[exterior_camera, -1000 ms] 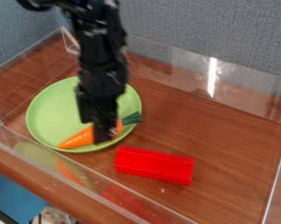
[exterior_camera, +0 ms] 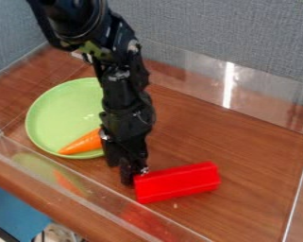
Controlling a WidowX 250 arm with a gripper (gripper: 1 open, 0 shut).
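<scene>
My black gripper (exterior_camera: pixel 131 166) is low at the front centre, right of the green plate (exterior_camera: pixel 53 113), its tips down by the left end of a red block (exterior_camera: pixel 179 181) on the wooden table. An orange carrot (exterior_camera: pixel 84 142) lies on the plate, partly hidden behind the gripper. Whether anything is between the fingers is hard to see.
A clear low wall runs along the front and back of the table (exterior_camera: pixel 242 142), with a grey padded wall behind. The wood right of the plate and behind the block is bare.
My gripper has come down and forward from over the carrot to the red block's left end. The block now sits slightly rightward and tilted differently.
</scene>
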